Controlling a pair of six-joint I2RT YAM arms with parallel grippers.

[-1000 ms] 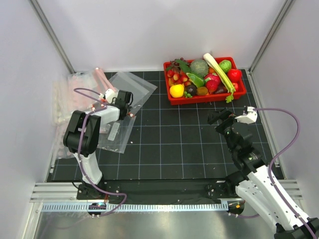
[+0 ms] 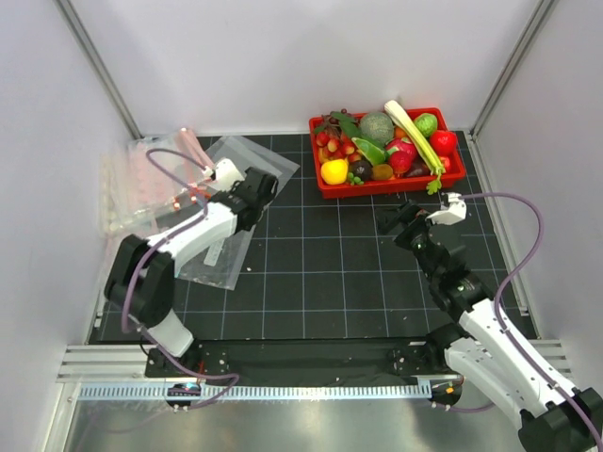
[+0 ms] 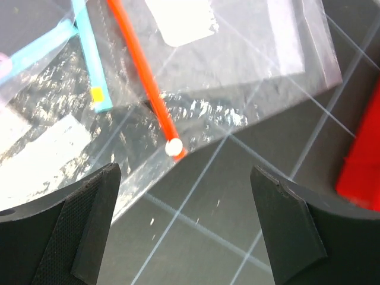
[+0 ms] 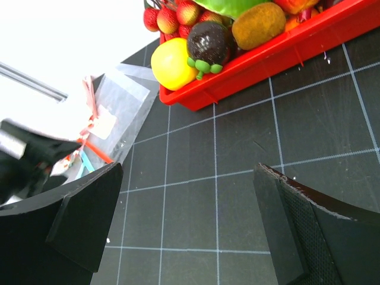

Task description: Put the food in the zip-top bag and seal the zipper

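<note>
Several clear zip top bags [image 2: 212, 264] lie flat on the left of the dark mat, some with orange and blue zipper strips [image 3: 142, 65]. My left gripper [image 2: 264, 202] is open above the bags; in its wrist view a bag's corner and orange slider sit ahead of the empty fingers. A red tray [image 2: 384, 186] at the back right holds the food, including a yellow fruit [image 4: 173, 64], a dark one with green leaves [image 4: 208, 44], a kiwi [image 4: 258, 27] and celery. My right gripper [image 2: 396, 221] hangs open and empty in front of the tray.
The middle and front of the gridded mat [image 2: 320, 282] are bare. White walls close off the back and both sides, and a dark rail with metal edges runs along the front.
My left arm has swung up and a little toward the right above the bags. My right arm has shifted slightly left.
</note>
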